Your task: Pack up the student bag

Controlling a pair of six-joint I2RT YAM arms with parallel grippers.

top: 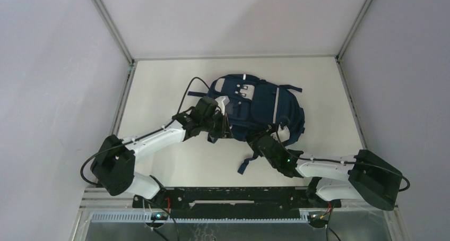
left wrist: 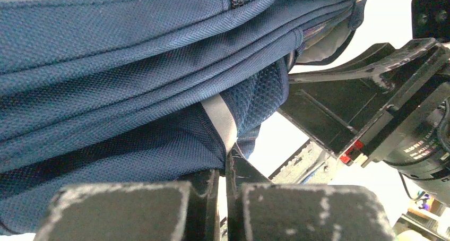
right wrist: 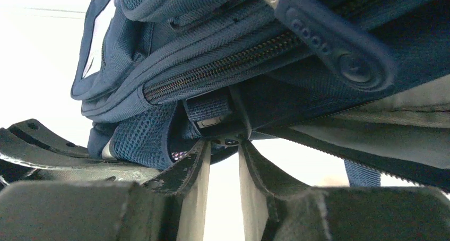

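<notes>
A navy backpack lies on the white table. My left gripper is shut at the bag's edge, at a pale strip beside mesh fabric; whether cloth is between its fingertips is unclear. My right gripper has its fingers apart, their tips right at a small dark zip piece under a strap loop, below the bag's zipped edge. A large zip pull hangs above it, and an open zipped edge shows at the right.
The table is clear around the bag. A loose strap trails toward the front edge. Both arms reach in from the front, their grippers close together.
</notes>
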